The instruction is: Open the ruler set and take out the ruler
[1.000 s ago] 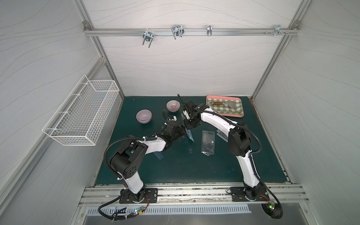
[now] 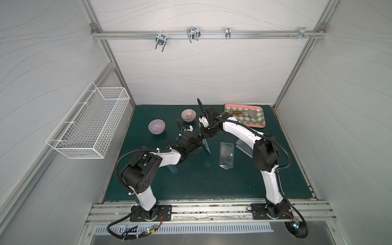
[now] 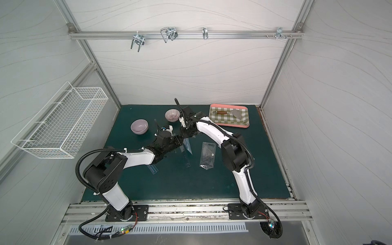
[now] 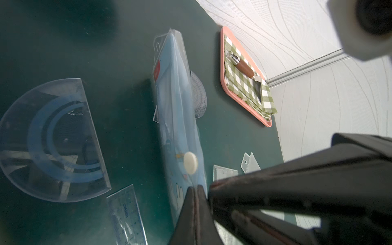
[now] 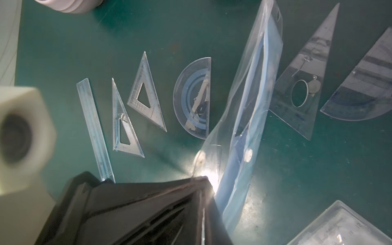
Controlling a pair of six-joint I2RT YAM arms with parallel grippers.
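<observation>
In the left wrist view a clear pouch (image 4: pixel 177 110) with a blue insert and a white snap (image 4: pixel 190 163) stands on edge above the green table. My left gripper is shut at its near end, the thin film running to the fingertips. Right beside it, my right gripper is shut at the pouch's clear side. From the right wrist view, the pouch (image 5: pixel 249 118) shows its clear and blue sides slightly apart, a snap on each. The fingers hide the pouch's near end, and I cannot tell whether a ruler lies inside.
Loose on the table lie a straight ruler (image 5: pixel 96 130), two small set squares, a protractor (image 5: pixel 194 98) and larger clear pieces. Another clear case (image 2: pixel 226 155) lies between the arms. Two bowls and a pink tray (image 2: pixel 261 122) stand behind; the front table is open.
My right arm has shifted slightly, its wrist moving a little right and its elbow outward. The pouch now shows less below the grippers. My left arm appears still.
</observation>
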